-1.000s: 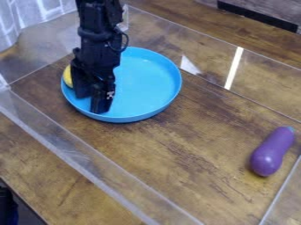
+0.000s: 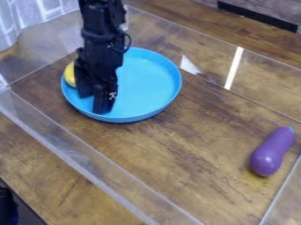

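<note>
My black gripper (image 2: 97, 83) reaches down from the top into the left part of a blue plate (image 2: 148, 92). Its fingers are low over the plate beside a yellow object (image 2: 70, 73), which is partly hidden behind them at the plate's left edge. The gripper is open; whether it touches the yellow object is unclear.
A purple eggplant (image 2: 270, 151) lies on the wooden table (image 2: 177, 167) at the right, well apart from the plate. The table's middle and front are clear. Transparent strips run along the left and right edges, and a white tape line is at the back right.
The gripper has shifted very slightly at the plate's left side. The plate, yellow object and eggplant look unmoved.
</note>
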